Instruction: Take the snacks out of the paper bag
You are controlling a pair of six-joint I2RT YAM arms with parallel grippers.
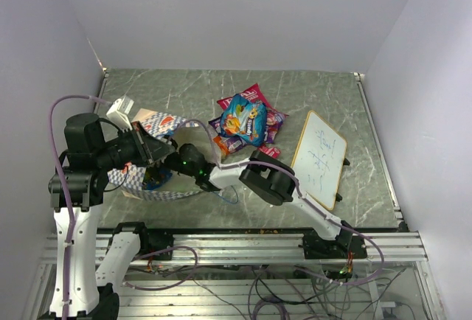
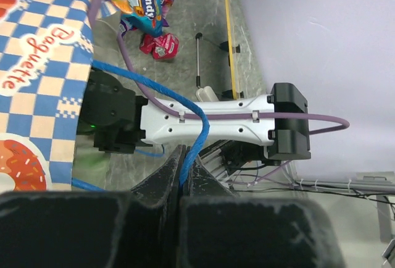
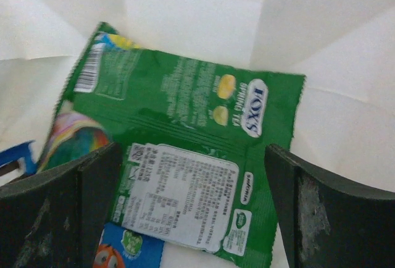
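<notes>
The blue-and-white checkered paper bag (image 1: 164, 124) lies on its side, its mouth towards the right. In the left wrist view, my left gripper is shut on the bag's blue cord handle (image 2: 200, 133), above the bag. My right gripper reaches inside through the mouth, open, with a green snack packet (image 3: 166, 110) in front of and between its fingers. Contact with the packet cannot be told. A blue packet (image 3: 133, 246) shows partly below the green one. From the top, the left hand hides much of the bag's inside.
Several snack packets (image 1: 244, 119) lie piled on the grey table (image 1: 310, 91) right of the bag. A small whiteboard (image 1: 319, 159) stands farther right. Both arms are close together at the bag's mouth.
</notes>
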